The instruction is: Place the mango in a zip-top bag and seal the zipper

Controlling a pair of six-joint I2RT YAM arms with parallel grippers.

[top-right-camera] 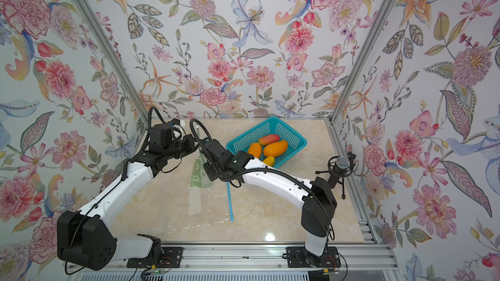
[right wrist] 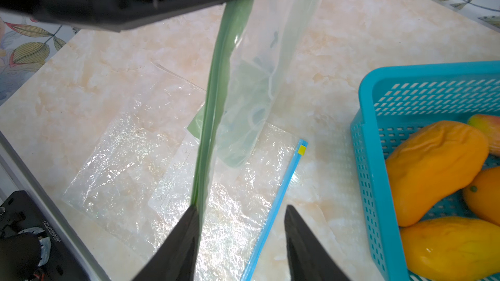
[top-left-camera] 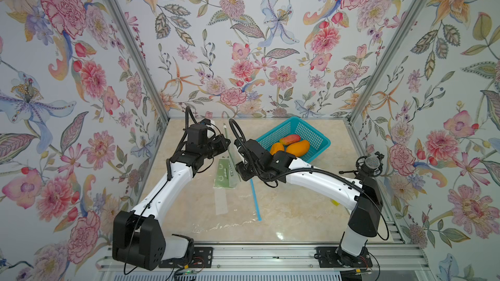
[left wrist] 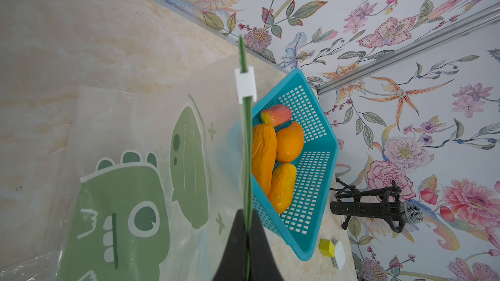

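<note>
The clear zip top bag (left wrist: 203,140), printed with green dinosaurs, hangs upright by its edge. My left gripper is shut on the bag's green zip strip, which runs up away from its fingers with a white slider (left wrist: 245,84) on it. In the right wrist view, my right gripper is open, its fingers apart. The lower end of the strip (right wrist: 208,125) comes down at its left finger; whether they touch I cannot tell. Several yellow-orange mangoes (left wrist: 281,188) lie in the blue basket (left wrist: 317,177). No mango shows inside the bag.
A second clear bag, with a blue zip strip (right wrist: 281,192) and a yellow slider, lies on the table below the hanging bag. To the right are a small yellow block (left wrist: 327,247) and a microphone on a stand (left wrist: 364,208). The table's front is mostly clear.
</note>
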